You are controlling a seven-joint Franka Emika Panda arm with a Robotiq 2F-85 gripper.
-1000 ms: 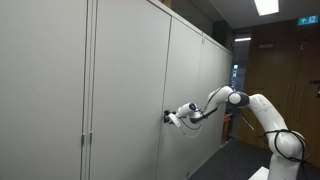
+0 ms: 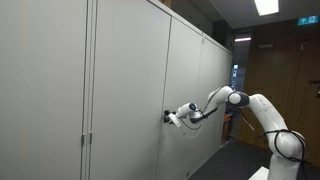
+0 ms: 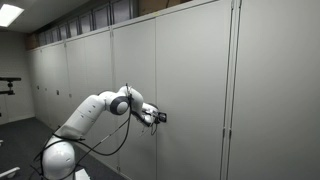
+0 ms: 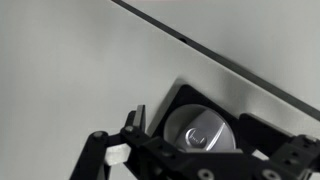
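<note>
In the wrist view, a round silver knob point(image 4: 199, 130) with a raised grip sits in a dark recessed plate on the pale cabinet door point(image 4: 100, 60). My gripper is open right at this knob, with one finger to its left and the other to its right. The lower part of the knob is hidden behind the gripper body. From outside, the gripper point(image 2: 168, 117) reaches the door front point(image 2: 130, 90) close to a vertical seam. The second exterior view shows the gripper point(image 3: 160, 117) against the same cabinet, hiding the knob.
Flat cabinet doors point(image 3: 190, 70) form a long wall, with a seam point(image 4: 180, 38) near the knob. Small handles point(image 2: 86, 138) show on another door. Dark boxes point(image 3: 121, 11) lie on top of the cabinet. Open floor point(image 2: 235, 160) lies beside the arm.
</note>
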